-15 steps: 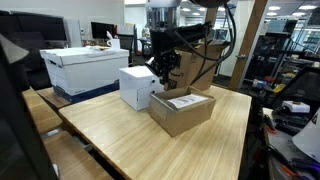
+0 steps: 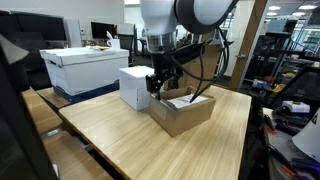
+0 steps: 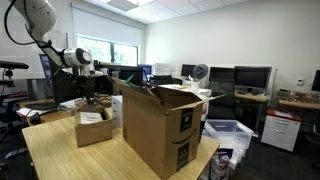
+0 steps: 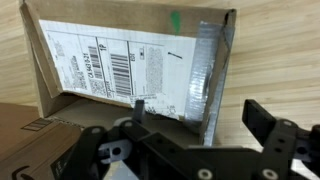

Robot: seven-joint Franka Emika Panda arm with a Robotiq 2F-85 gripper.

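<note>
An open cardboard box (image 2: 185,119) stands on the wooden table, with a white printed label sheet (image 4: 125,66) lying inside it. My gripper is open over one wall of this box. In the wrist view the taped wall edge (image 4: 214,80) runs between the two spread fingers, one on the inner side and one above the table. From the first exterior view, the gripper (image 2: 165,87) hangs low at the box's left rim; whether a finger touches the cardboard I cannot tell. The second exterior view shows the same box (image 3: 93,130) at the table's far end.
A large cardboard box (image 3: 165,133) with raised flaps takes up the near end of the table. White boxes (image 2: 88,72) stand at the back left, and a smaller white box (image 2: 136,88) is close behind the open box. Bare tabletop (image 2: 130,135) lies to the left.
The arm has come down and its gripper has dropped from above the box to the left rim. The box has stayed in place.
</note>
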